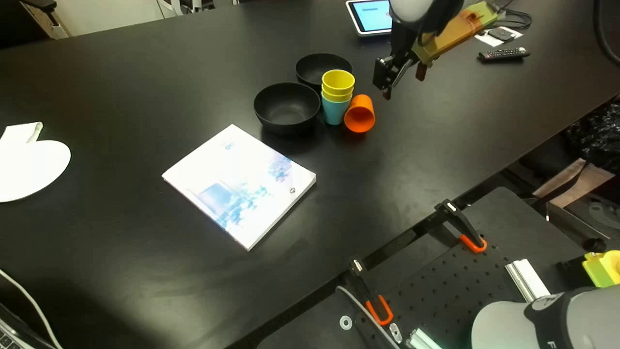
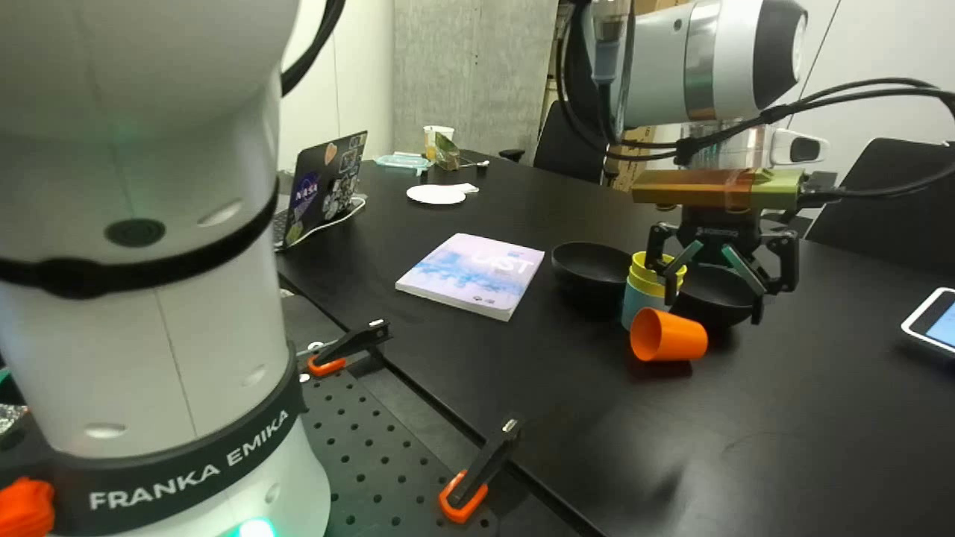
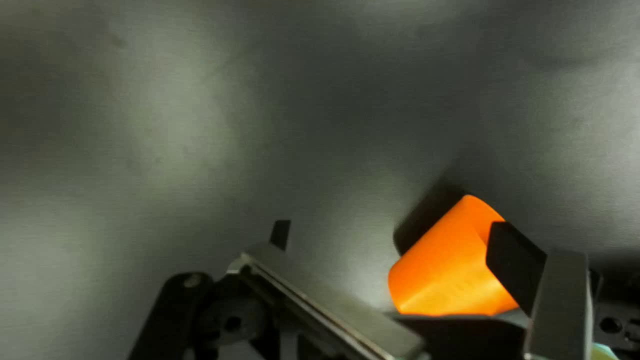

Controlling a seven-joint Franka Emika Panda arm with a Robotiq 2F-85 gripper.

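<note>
An orange cup (image 1: 360,114) lies on its side on the black table, its mouth toward the near side in exterior view 1. Touching or very close to it stands an upright stack: yellow cups (image 1: 338,85) over a light blue cup (image 1: 335,110). Two black bowls sit to its left and behind, the front bowl (image 1: 287,108) and the rear bowl (image 1: 323,68). My gripper (image 1: 404,86) hangs open above the table, right of the rear bowl and behind the orange cup. In the wrist view, one of the fingers (image 3: 559,300) overlaps the orange cup (image 3: 450,270), and nothing is held.
A white-and-blue book (image 1: 239,185) lies in front of the bowls. A tablet (image 1: 370,16) is at the back, with a remote (image 1: 503,54) to the right. Clamps (image 1: 462,224) line the near table edge. Table right of the orange cup is bare.
</note>
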